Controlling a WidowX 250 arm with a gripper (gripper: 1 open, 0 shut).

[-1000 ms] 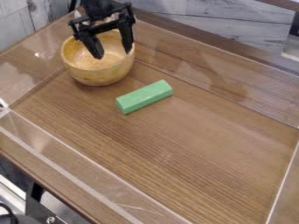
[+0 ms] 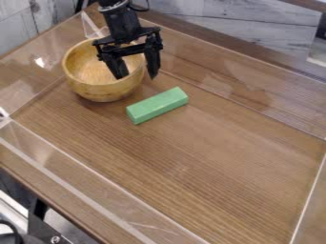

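A round tan wooden bowl (image 2: 99,83) stands at the upper left of the table. The black gripper (image 2: 133,65) hangs over the bowl's back right part, open, with its fingers spread on either side; whether they reach inside the bowl is hard to tell. A green rectangular block (image 2: 156,106) lies diagonally just to the right and front of the bowl.
The wooden table (image 2: 192,181) is bare across its front and right. A marble-like wall (image 2: 254,29) runs along the back, and black cables (image 2: 13,229) show off the table's lower left edge.
The bowl has shifted slightly toward the front, and the gripper has moved a little forward and down with it. The green block has not moved.
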